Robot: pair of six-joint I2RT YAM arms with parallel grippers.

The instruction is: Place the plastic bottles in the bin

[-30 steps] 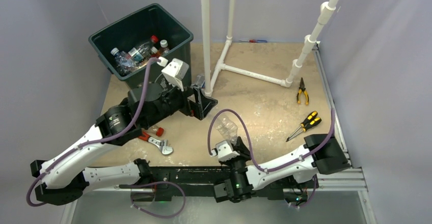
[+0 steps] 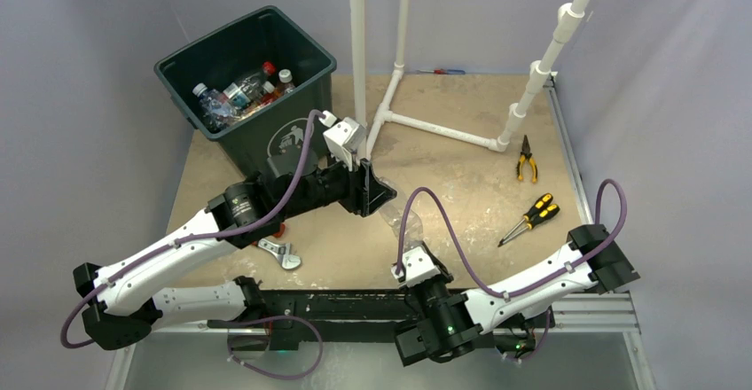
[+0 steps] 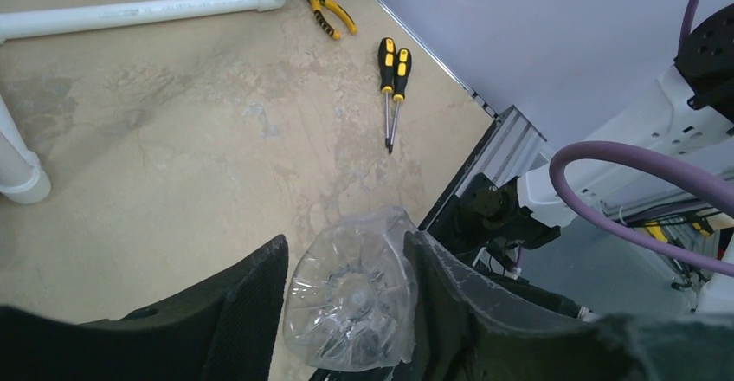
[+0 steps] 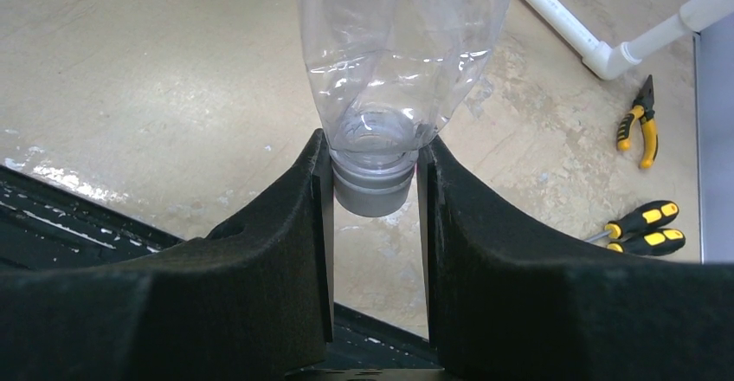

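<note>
A clear plastic bottle is held up over the table. My right gripper is shut on its capped neck. In the left wrist view the bottle's crinkled base lies between the fingers of my left gripper, which looks open around it. The green bin at back left holds several bottles. Another red-capped bottle is partly hidden under the left arm.
A white pipe frame stands at the back. Pliers and two screwdrivers lie on the right, an adjustable wrench at front left. The central table top is mostly clear.
My left gripper has moved right to the bottle's end. The right gripper and bottle have shifted rightward from where they were a second ago.
</note>
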